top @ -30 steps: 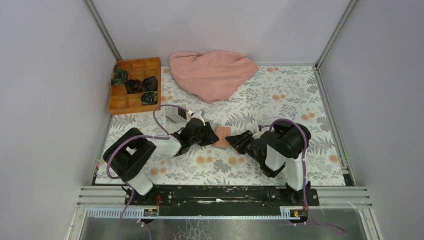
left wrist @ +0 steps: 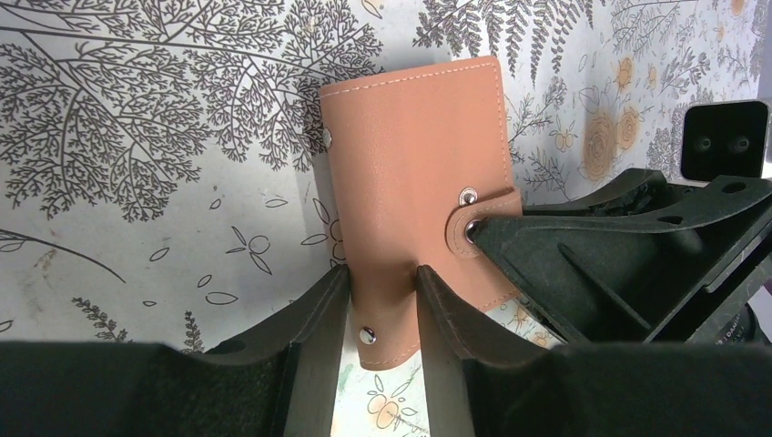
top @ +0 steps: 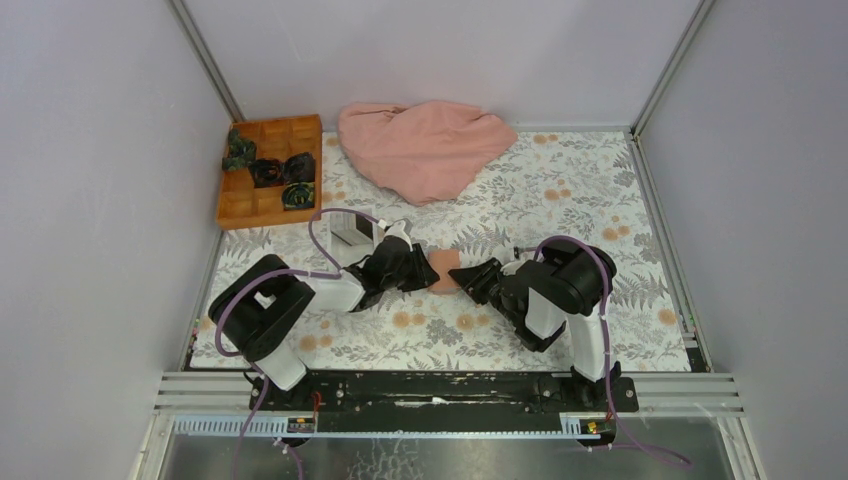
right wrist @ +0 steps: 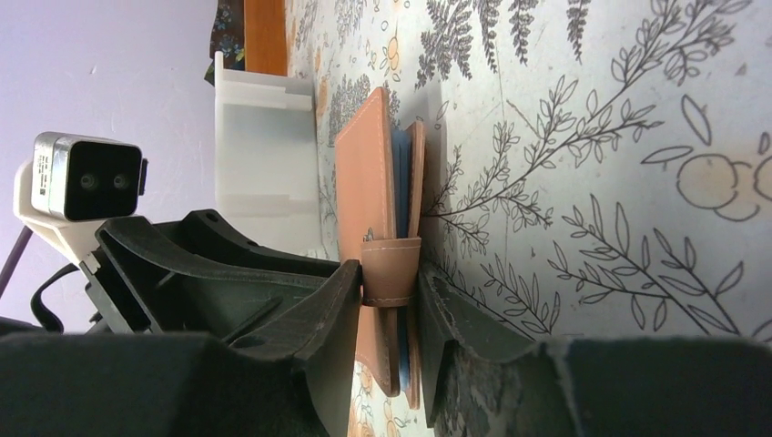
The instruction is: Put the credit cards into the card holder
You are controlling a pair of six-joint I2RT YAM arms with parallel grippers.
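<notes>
The salmon-pink leather card holder (top: pixel 445 262) is folded over between my two grippers at the middle of the table. A blue-grey layer (right wrist: pixel 401 182) shows between its covers. In the left wrist view, my left gripper has its fingertips at the lower end of the holder's spine side, holding it between them. My right gripper stands open around the strap (right wrist: pixel 391 271) on the holder's free edge, one finger to each side. From the left, the snap flap (left wrist: pixel 469 228) shows beside the right gripper's finger.
A white stand (top: pixel 350 236) is just behind the left arm. An orange compartment tray (top: pixel 245 209) with dark bundles lies back left, a pink cloth (top: pixel 425 150) at the back. The right rear of the table is clear.
The right gripper and the card holder have shifted very slightly in the top view. The left arm stays almost where it was.
</notes>
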